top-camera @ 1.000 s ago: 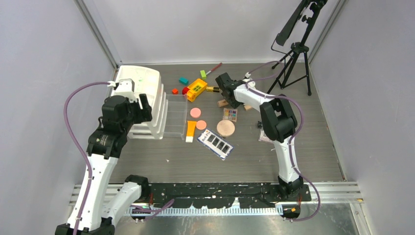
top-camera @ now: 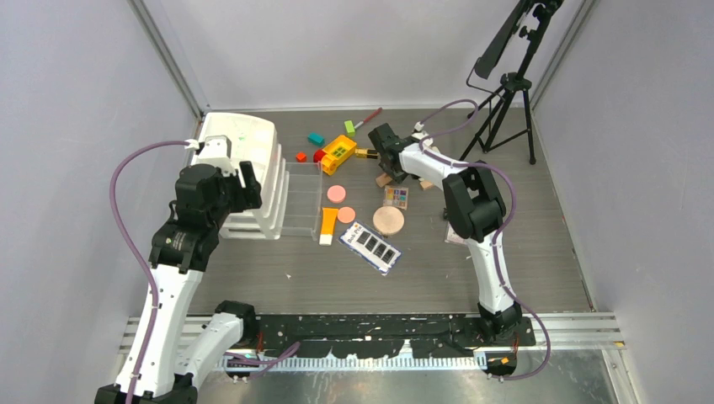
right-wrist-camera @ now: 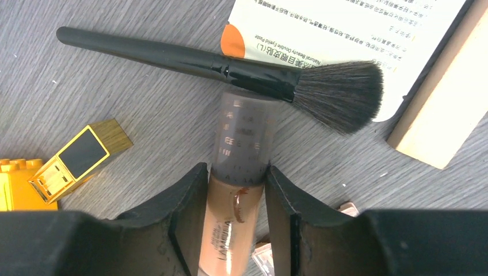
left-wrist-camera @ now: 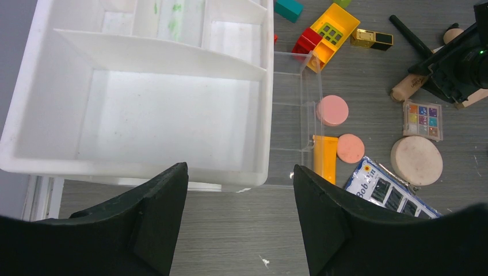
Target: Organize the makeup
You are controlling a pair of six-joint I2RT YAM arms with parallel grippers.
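My right gripper is shut on a brownish bottle (right-wrist-camera: 224, 227) with a dark cap, one finger on either side of it. Whether the bottle touches the table cannot be told. Just beyond its cap lies a black makeup brush (right-wrist-camera: 172, 57). Over the front of the white organizer (left-wrist-camera: 172, 115) hangs my left gripper, open and empty. Right of the organizer's clear drawer (left-wrist-camera: 286, 123) are two pink round pieces (left-wrist-camera: 332, 110), an orange tube (left-wrist-camera: 326, 161), a color palette (left-wrist-camera: 423, 119) and a beige round compact (left-wrist-camera: 416, 160).
Toy blocks, among them a yellow one (top-camera: 338, 154), lie behind the makeup. A patterned card with dark panels (top-camera: 371, 247) lies in front. A tripod (top-camera: 509, 93) stands back right. The front table strip is otherwise clear.
The right arm has shifted slightly to the left over the last second, its gripper staying near the bottle. The left arm and the table items look unchanged.
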